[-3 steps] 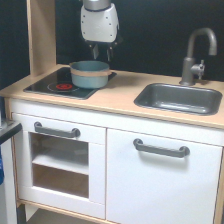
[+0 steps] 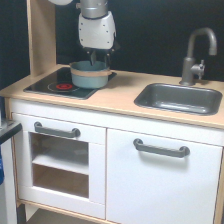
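Note:
A blue-grey pot (image 2: 89,78) with a tan rim sits on the black stovetop (image 2: 45,88) at the back left of the toy kitchen. My gripper (image 2: 98,58) is directly above the pot, its dark fingers pointing down at the rim or just into the opening. Whether the fingertips touch the pot cannot be made out, nor whether the fingers are apart or together.
A grey sink (image 2: 178,98) with a tall faucet (image 2: 192,60) is set into the right of the wooden counter (image 2: 122,92). Counter between stove and sink is clear. A wooden post (image 2: 42,38) rises at the left, near the stove.
My gripper has come down and slightly to the left, from above the pot to its rim. The pot appears to be in the same place.

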